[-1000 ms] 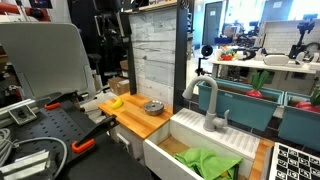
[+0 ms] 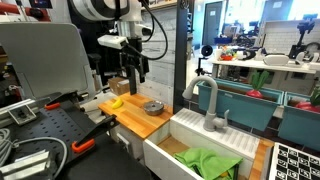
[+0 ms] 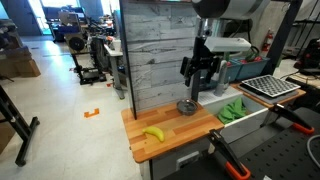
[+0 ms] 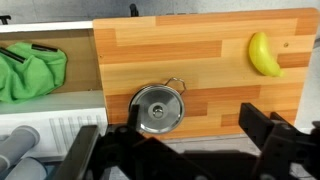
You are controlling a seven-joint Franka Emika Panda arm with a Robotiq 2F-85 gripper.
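Observation:
My gripper is open, its two dark fingers wide apart with nothing between them. In exterior view 1 it hangs in the air above the wooden counter [image 2: 135, 121]. On the counter lies a round metal lid or shallow pot with a knob in the middle and a wire loop handle [image 4: 157, 108]; the wrist view shows it below the space between my fingers, nearer the left one. A yellow banana [image 4: 264, 55] lies apart from it, near the counter's other end. A green cloth [image 2: 208, 163] is spread in the white sink [image 2: 178, 145].
A grey faucet [image 2: 211, 100] rises behind the sink. Blue-green bins [image 2: 250, 107] stand behind it, and a black-and-white patterned board [image 3: 269, 88] sits past the sink. The counter between banana and metal piece is clear.
My arm has come down from high above the counter and swung a little to the right. The gripper is now nearer the metal piece. Banana, metal piece and cloth have stayed put.

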